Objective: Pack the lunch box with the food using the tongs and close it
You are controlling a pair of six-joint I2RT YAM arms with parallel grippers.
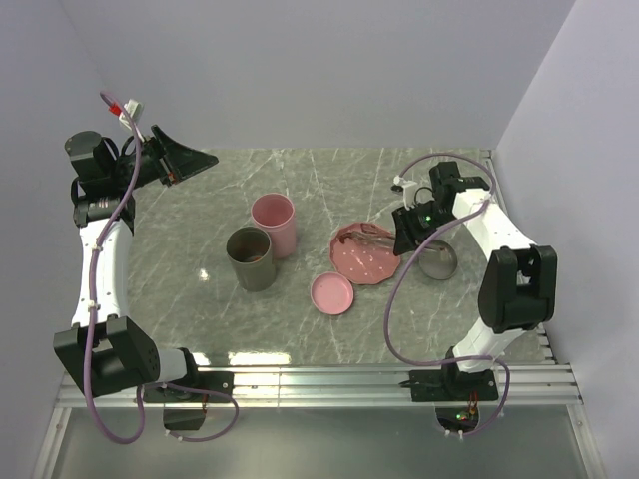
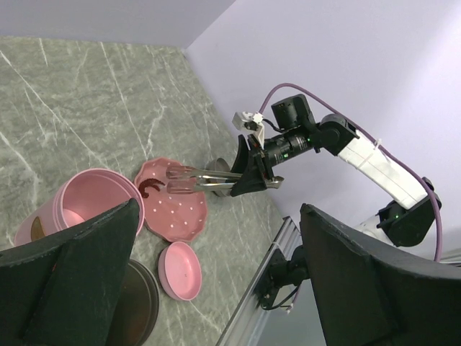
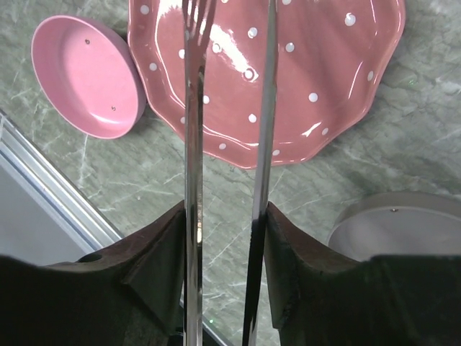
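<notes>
My right gripper (image 1: 404, 228) is shut on metal tongs (image 3: 263, 166) at the right of the scalloped pink plate (image 1: 364, 264); their two long arms reach over the plate, one ending in fork tines (image 3: 198, 25). A small dark brown piece (image 2: 150, 185) lies on the plate by the tong tips in the left wrist view. A small pink dish (image 1: 331, 292) sits at the plate's front left. My left gripper (image 1: 180, 163) hangs high at the left, open and empty.
A pink cup (image 1: 274, 220) and a dark grey cup (image 1: 252, 269) stand left of the plate. A grey bowl (image 1: 438, 261) lies under the right arm. The table's left part is clear; its metal front edge is near.
</notes>
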